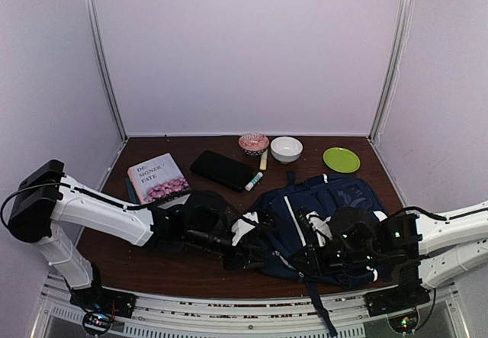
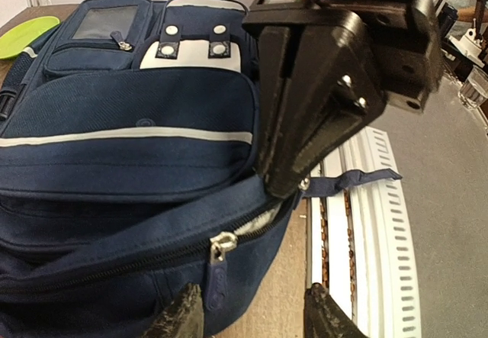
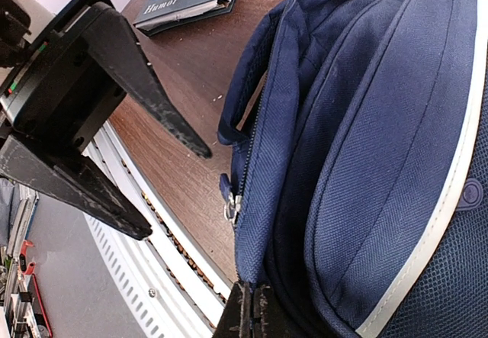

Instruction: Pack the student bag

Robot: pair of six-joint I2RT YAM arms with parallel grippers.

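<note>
The dark blue backpack (image 1: 335, 197) lies on the right of the table, its zipped opening towards the left. In the right wrist view, my right gripper is shut on the fabric edge of the backpack (image 3: 396, 124) beside the opening. My left gripper is open and empty, its fingers apart near the zipper pull (image 2: 216, 277). A book with pink flowers (image 1: 158, 178) rests on other books at the left, and a black case (image 1: 221, 169) lies in the middle. The backpack's inside is mostly hidden.
Behind the backpack are a red patterned bowl (image 1: 254, 143), a white bowl (image 1: 287, 149) and a green plate (image 1: 341, 159). A glue stick (image 1: 254, 181) and a yellow stick (image 1: 264, 160) lie by the case. A backpack strap (image 1: 320, 307) hangs over the front rail.
</note>
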